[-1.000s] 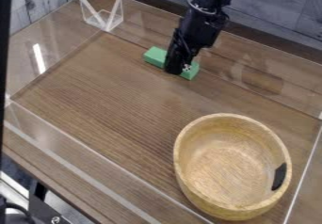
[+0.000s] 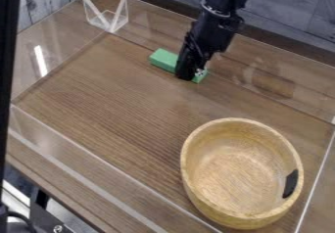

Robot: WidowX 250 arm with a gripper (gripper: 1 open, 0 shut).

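Observation:
A green block [image 2: 167, 61] lies on the wooden table [image 2: 105, 119] near the back. My dark gripper [image 2: 187, 71] is down on it, covering much of its right half. I cannot see whether the fingers close on the block or only rest on or beside it.
A large round wooden bowl [image 2: 240, 170] takes up the front right. A clear plastic container [image 2: 108, 12] stands at the back left. A grey wood-plank floor runs behind the table. The left and middle of the table are clear.
The gripper has shifted slightly to the right over the last second, and the green block has not moved. The bowl and clear container have not moved.

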